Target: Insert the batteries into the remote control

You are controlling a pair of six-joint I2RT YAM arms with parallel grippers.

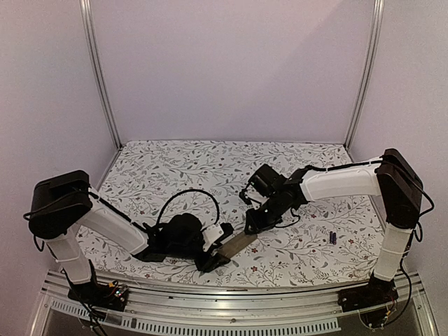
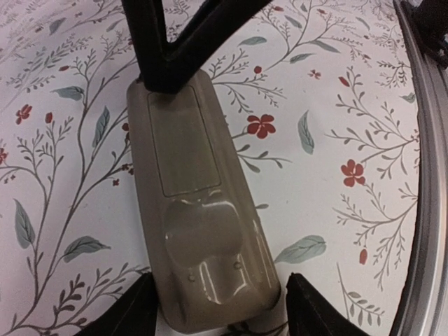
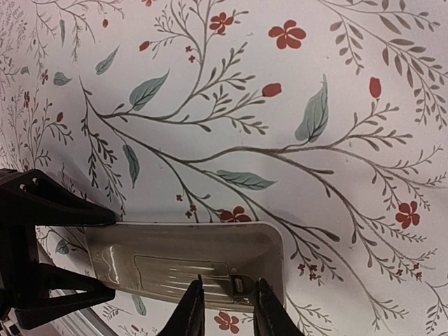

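Observation:
The grey-brown remote point(image 1: 238, 245) lies back up on the patterned table. In the left wrist view my left gripper has its fingers part open at one end of the remote point(image 2: 185, 143). In the right wrist view the remote point(image 3: 175, 252) shows a long, closed battery cover, and my right gripper is part open over its end, near a small tab. The left gripper's dark fingers also reach in from the side at the other end. Two small batteries point(image 1: 332, 237) lie side by side on the right side of the table.
The back and middle of the floral table point(image 1: 175, 168) are clear. A metal rail point(image 1: 231, 294) runs along the front edge, and pale walls stand at the sides and back.

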